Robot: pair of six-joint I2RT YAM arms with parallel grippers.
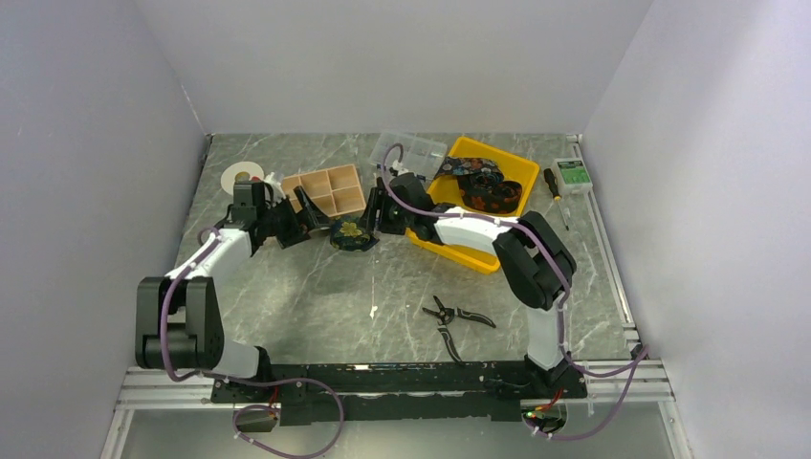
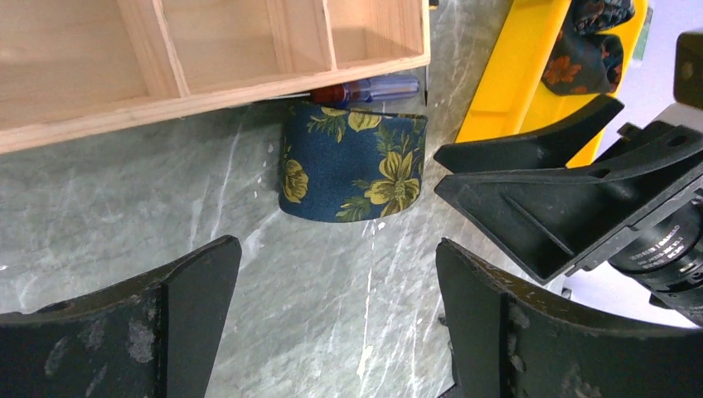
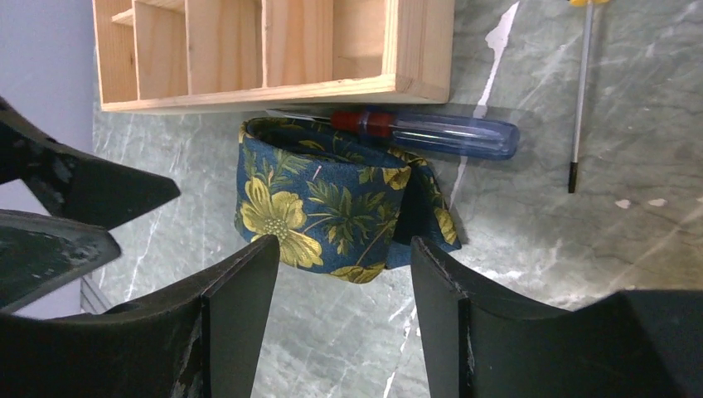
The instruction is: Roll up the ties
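Observation:
A dark blue tie with yellow flowers [image 1: 352, 236] lies folded into a loose, flattened bundle on the grey table, just in front of the wooden box. In the right wrist view the tie [image 3: 323, 207] shows stacked layers with a loose end poking out at its right. My left gripper [image 1: 304, 216] stands open to the left of the bundle; its fingers are spread, with bare table between them in the left wrist view. On the other side is my right gripper [image 1: 375, 214], its fingers [image 3: 240, 307] apart and clear of the cloth as far as I can see.
The wooden compartment box [image 1: 327, 190] borders the tie at the back, with a blue-handled screwdriver [image 3: 456, 134] wedged alongside. A yellow bin [image 1: 521, 170] holding rolled dark ties [image 1: 493, 194] stands to the right. Pliers [image 1: 447, 316] lie in front; the front-left table is clear.

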